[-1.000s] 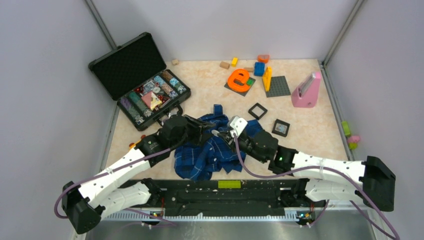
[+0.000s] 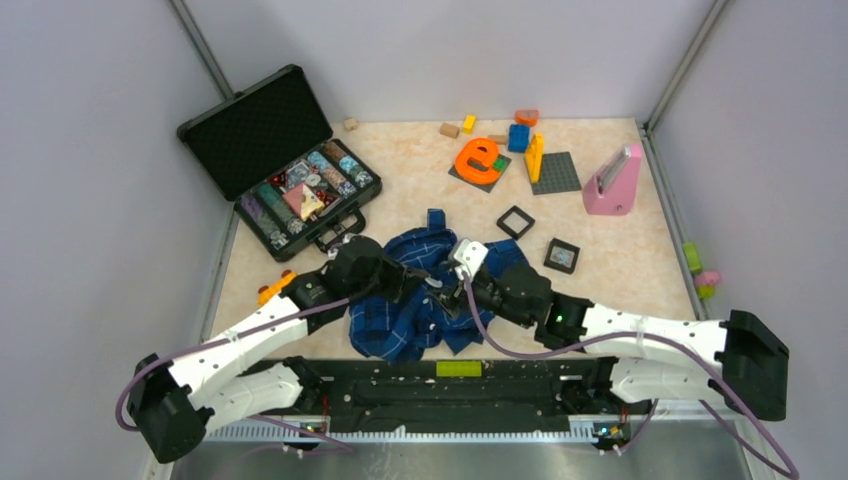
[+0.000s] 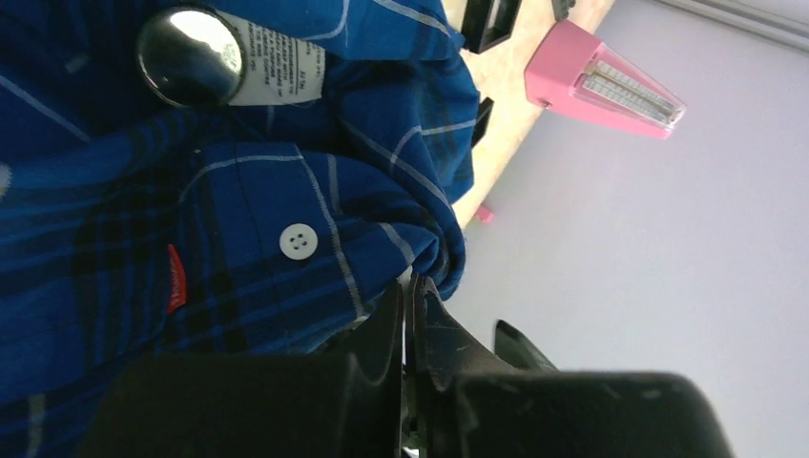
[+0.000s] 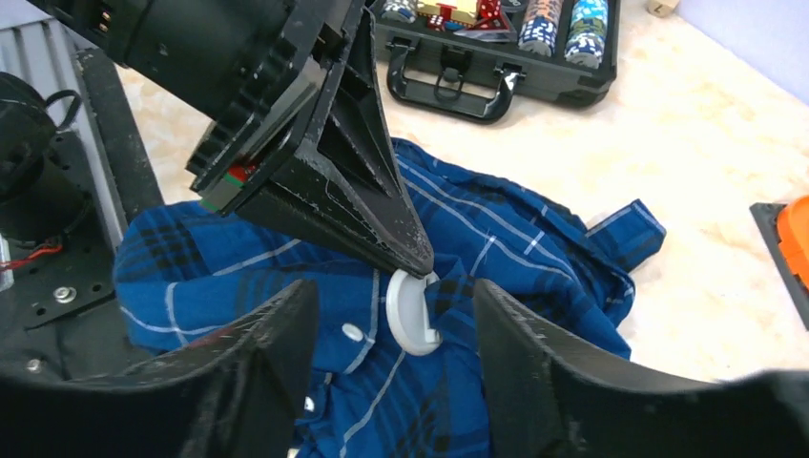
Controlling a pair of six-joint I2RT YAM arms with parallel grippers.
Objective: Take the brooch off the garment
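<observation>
The blue plaid garment (image 2: 395, 320) lies crumpled at the front middle of the table. A white round brooch (image 4: 410, 313) stands on edge over the cloth in the right wrist view, its pin side toward the fabric; whether the pin is still through the cloth I cannot tell. At its top rim my left gripper (image 2: 427, 274) is shut, gripping the thin edge. The left wrist view shows those fingers (image 3: 382, 353) closed together, with only a pale sliver at the tips. My right gripper is open, its blurred fingers apart on either side of the brooch, not touching it.
An open black case (image 2: 345, 215) stands at the back left. Black square frames (image 2: 516, 222) and a pink object (image 2: 612, 185) are to the right. A shiny silver disc (image 3: 191, 57) beside a printed label shows over the garment. Bare tabletop lies behind the garment.
My left fingers, spread a second ago, have closed at the brooch.
</observation>
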